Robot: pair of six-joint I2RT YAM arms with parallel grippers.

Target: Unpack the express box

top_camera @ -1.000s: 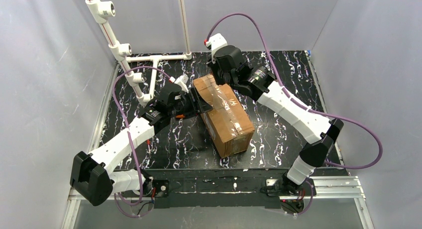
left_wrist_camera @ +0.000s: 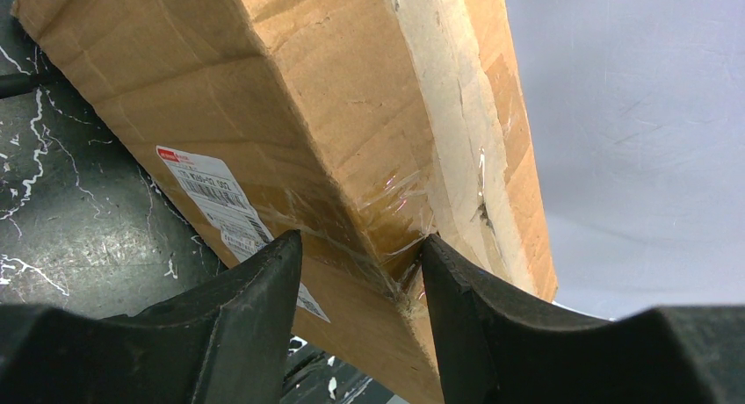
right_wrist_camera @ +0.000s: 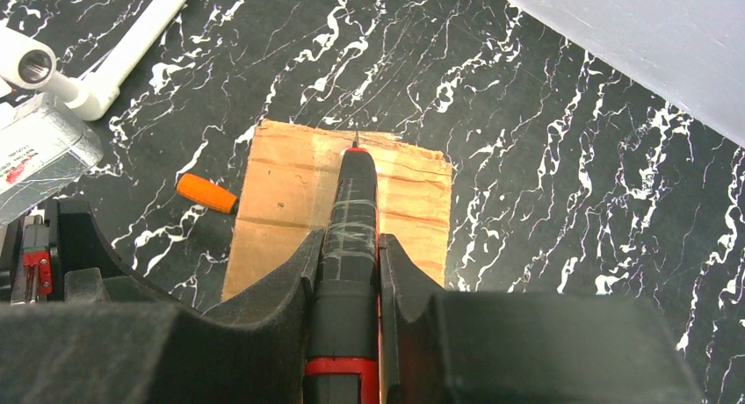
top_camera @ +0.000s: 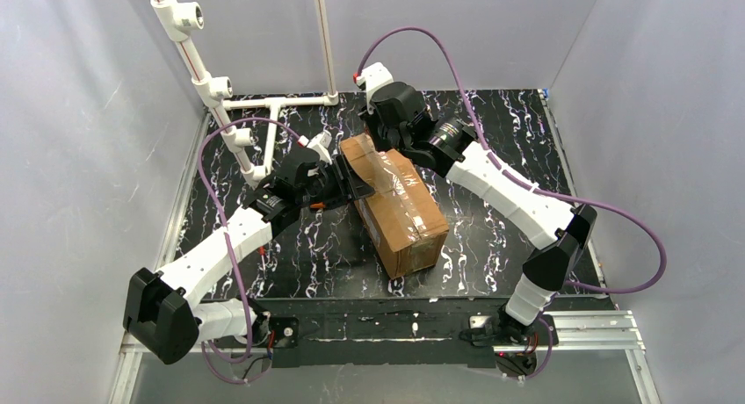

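A taped cardboard box (top_camera: 400, 220) with a shipping label (left_wrist_camera: 211, 189) lies tilted diagonally on the marble table. My left gripper (top_camera: 350, 177) is at its upper left side; in the left wrist view its fingers (left_wrist_camera: 237, 334) are pressed on the box's taped edge, shut on it. My right gripper is above the box's far end, shut on a black-and-red tool (right_wrist_camera: 347, 211), probably a cutter, whose thin tip lies over the tape of that cardboard face (right_wrist_camera: 413, 202).
An orange object (right_wrist_camera: 205, 191) lies on the table beside the box. White pipe framework (top_camera: 272, 101) stands at the back left. Bare marble (top_camera: 501, 140) lies right of the box, under the right arm; grey walls surround the table.
Since a second ago my right gripper has moved slightly left at the box's far end.
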